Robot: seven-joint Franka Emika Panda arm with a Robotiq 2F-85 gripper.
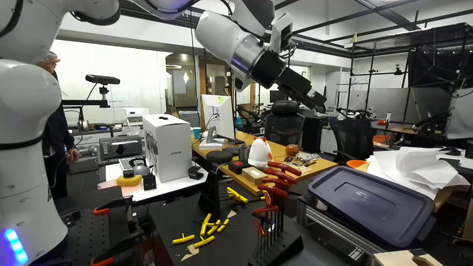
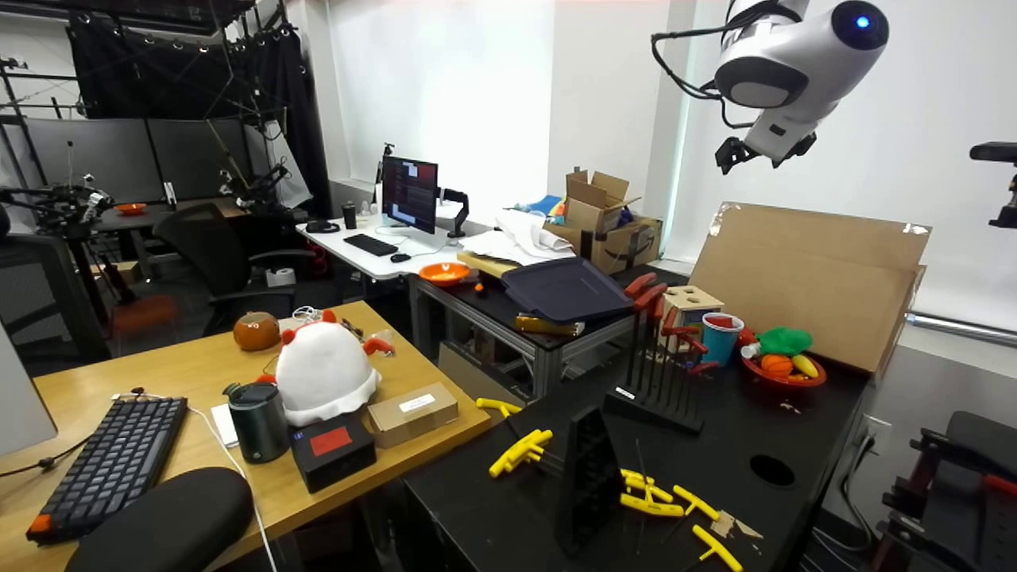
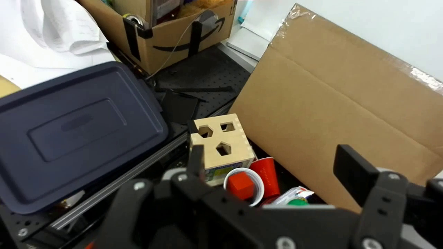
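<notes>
High above the black table, my gripper (image 1: 320, 106) is open with nothing between its fingers; in the wrist view its fingers (image 3: 353, 172) stand wide apart. Red T-handle hex keys (image 2: 658, 314) stand in a black rack (image 2: 653, 410) on the table. Yellow T-handle keys (image 2: 520, 453) lie loose around a second black stand (image 2: 586, 477), which looks empty. A wooden shape-sorter box (image 3: 220, 141) is seen between my fingers in the wrist view, far below. Beside it is a cup holding a red block (image 3: 241, 185).
A dark blue lid (image 1: 372, 204) lies on the neighbouring bench. A red bowl (image 2: 782, 376) of toys sits near a leaning cardboard sheet (image 2: 810, 281). The wooden desk (image 2: 143, 367) holds a white plush toy (image 2: 324, 372). Around the gripper the air is clear.
</notes>
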